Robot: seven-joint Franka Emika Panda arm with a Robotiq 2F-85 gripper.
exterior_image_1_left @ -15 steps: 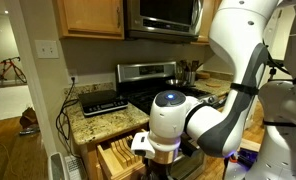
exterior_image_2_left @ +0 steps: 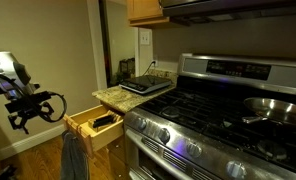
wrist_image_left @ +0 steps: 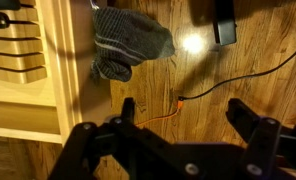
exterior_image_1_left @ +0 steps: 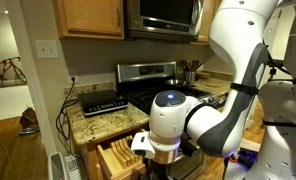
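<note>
In the wrist view my gripper stands open over the wooden floor, its two dark fingers wide apart with nothing between them. A grey cloth (wrist_image_left: 133, 42) hangs over the edge of the pulled-out wooden drawer (wrist_image_left: 48, 118), ahead and to the left of the fingers. The second exterior view has that same cloth (exterior_image_2_left: 74, 155) draped down the drawer's front (exterior_image_2_left: 80, 130), with my gripper (exterior_image_2_left: 38, 118) off to its left in the air. Dark-handled utensils (wrist_image_left: 13, 45) lie inside the drawer. The first exterior view hides my fingertips behind the arm.
Beyond the drawer are a counter (exterior_image_2_left: 128, 96) bearing a black appliance (exterior_image_2_left: 148, 83), and a stove (exterior_image_2_left: 218, 115) with a pan (exterior_image_2_left: 276, 108). A thin cable (wrist_image_left: 253, 75) crosses the floor. Open floor lies around the gripper.
</note>
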